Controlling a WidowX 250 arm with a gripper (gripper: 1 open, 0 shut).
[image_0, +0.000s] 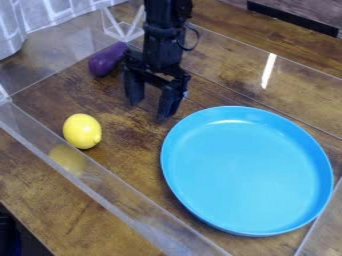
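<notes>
The black robot gripper (152, 86) hangs over the middle of the wooden table at the top centre, its two fingers spread apart and open, with nothing visible between them. A yellow egg-shaped object (83, 131) lies on the table at the left, below and left of the gripper. A purple elongated object (110, 58) lies at the upper left, behind and left of the gripper. A large blue plate (246, 172) fills the lower right of the table.
Clear plastic walls (104, 203) line the left and front of the area. The table's upper right is bare wood (262, 70).
</notes>
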